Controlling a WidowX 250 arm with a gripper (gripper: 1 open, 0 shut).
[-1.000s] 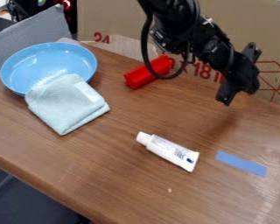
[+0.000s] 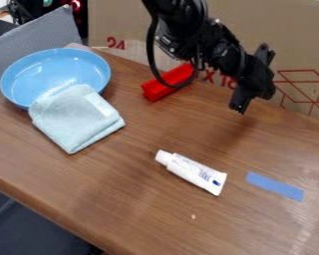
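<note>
The black robot arm reaches in from the top, its gripper [image 2: 242, 98] hanging at the back right above the wooden table, near the cardboard backdrop; it looks shut, with nothing visible between its fingers. A red object [image 2: 166, 85] lies at the back, left of the gripper and partly behind the arm. A white tube [image 2: 191, 171] lies at the front middle. A blue bowl [image 2: 55, 71] sits at the back left, with a folded pale cloth [image 2: 77, 120] just in front of it.
A cardboard panel [image 2: 302, 80] stands along the back. A blue tape strip [image 2: 274, 187] is on the table at the right. The middle and front of the table [image 2: 149, 219] are mostly clear. A grey fabric item [image 2: 23, 45] is at the far left.
The arm and gripper have moved left and slightly up along the back. The objects on the table have not visibly moved.
</note>
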